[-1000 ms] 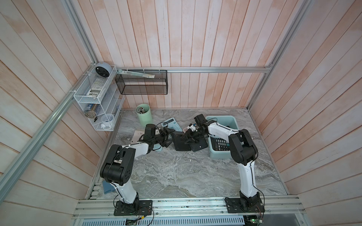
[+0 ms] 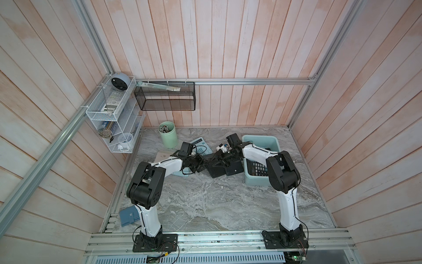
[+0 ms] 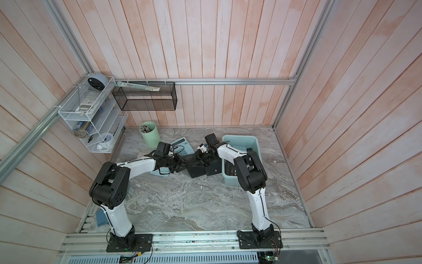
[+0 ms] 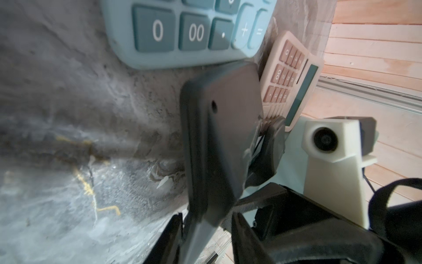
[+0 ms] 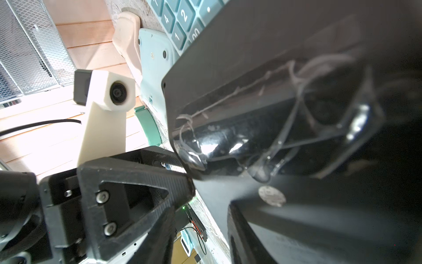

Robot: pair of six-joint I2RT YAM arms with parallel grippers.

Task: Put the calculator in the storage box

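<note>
A dark flat calculator [image 2: 215, 170] is between my two grippers, left of the pale teal storage box [image 2: 260, 180]. In the left wrist view the dark calculator [image 4: 228, 105] stands on edge, and its lower part runs down between the fingers of my left gripper. In the right wrist view the dark calculator [image 5: 281, 105] shows a glossy face under clear film. Its edge passes between the fingers of my right gripper, which stand apart. How firmly either gripper presses on it cannot be seen.
A second dark calculator lies close beside the box. A light blue calculator [image 2: 201, 146] is behind the grippers, and a pink calculator [image 4: 285, 79] is near it. A green pen holder [image 2: 168, 137] stands back left. The front middle of the tabletop is clear.
My left gripper has moved right, up to the dark calculator. That calculator has turned slightly and shifted a little to the right. The right arm has hardly moved.
</note>
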